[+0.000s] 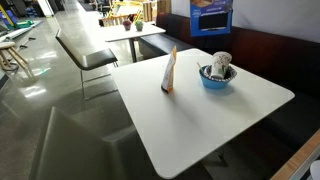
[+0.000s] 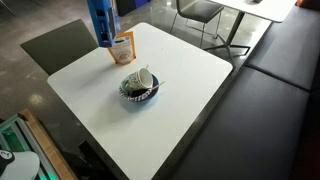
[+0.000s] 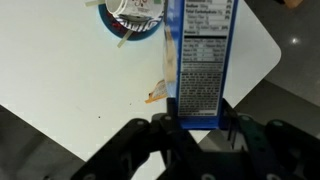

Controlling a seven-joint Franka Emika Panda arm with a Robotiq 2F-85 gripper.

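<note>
A blue box (image 1: 210, 18) with a printed panel hangs above the table's far side in exterior view 1. My gripper is shut on this box; in the wrist view its nutrition label (image 3: 202, 75) faces the camera. Exterior view 2 shows only a blue part of the box (image 2: 101, 20) at the top edge. On the white table stands an orange-and-white pouch (image 2: 123, 48). A blue bowl (image 1: 214, 83) holds a tilted patterned cup (image 2: 143, 77) and a thin stick. The box is clear of both.
The white table (image 1: 190, 128) has free room toward its near end. Chairs (image 1: 82, 55) stand to the left, and a dark bench (image 2: 240, 110) runs along one side. Another table (image 1: 130, 31) lies farther back.
</note>
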